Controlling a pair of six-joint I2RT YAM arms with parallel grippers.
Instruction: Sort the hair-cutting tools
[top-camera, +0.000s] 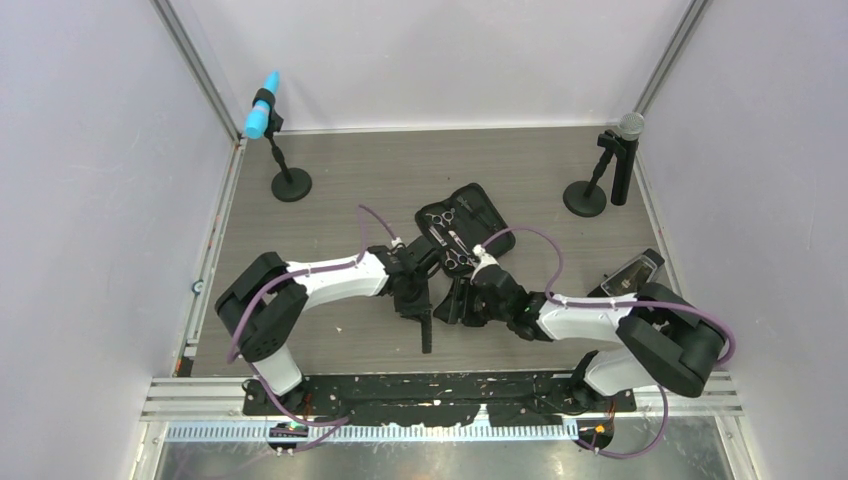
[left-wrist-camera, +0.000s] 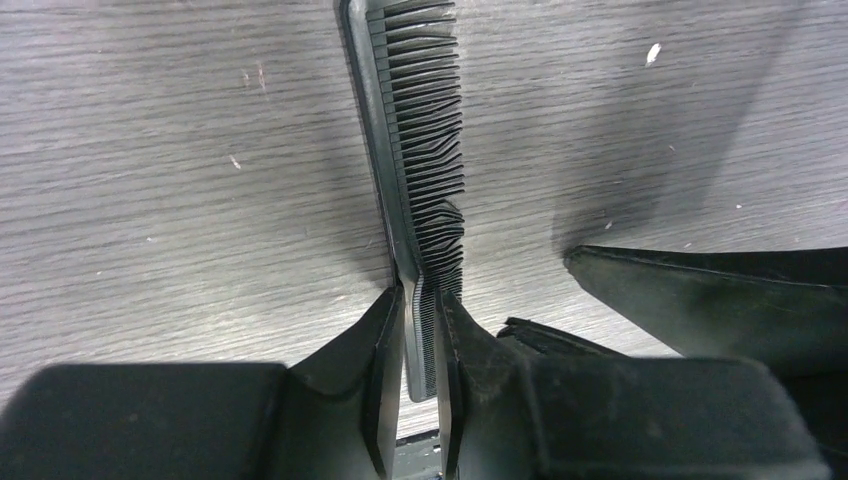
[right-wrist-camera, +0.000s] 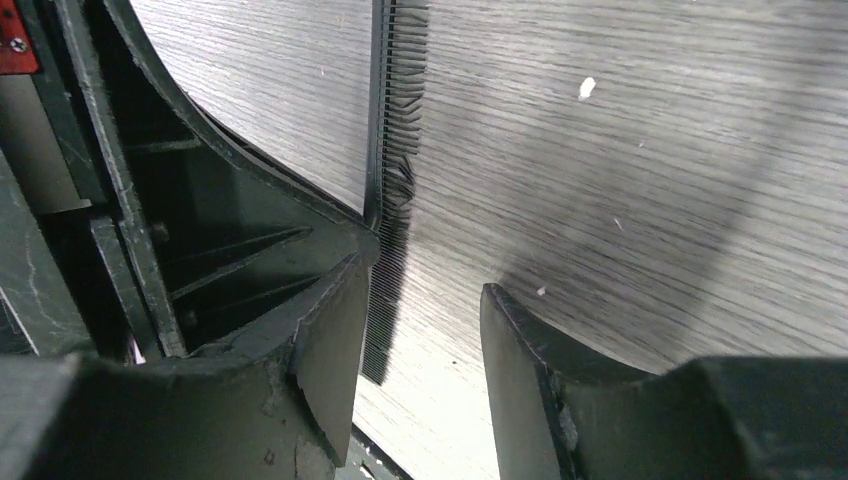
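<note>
A black comb (top-camera: 427, 338) (left-wrist-camera: 390, 120) (right-wrist-camera: 390, 80) lies on the table near its front edge. My left gripper (top-camera: 418, 314) is low over it, fingertips close together at the comb's lower section; whether they grip it is unclear. My right gripper (top-camera: 449, 312) stands open just right of the comb, the comb's lower end visible between its fingers, with the left gripper beside it in the right wrist view. Behind both, an open black case (top-camera: 480, 215) holds scissors and other tools, partly hidden by the arms.
A black device (top-camera: 630, 277) with a clear window lies at the right, near the right arm. Microphone stands (top-camera: 292, 183) (top-camera: 585, 198) are at the back left and back right. The table is clear left of the case and at the back.
</note>
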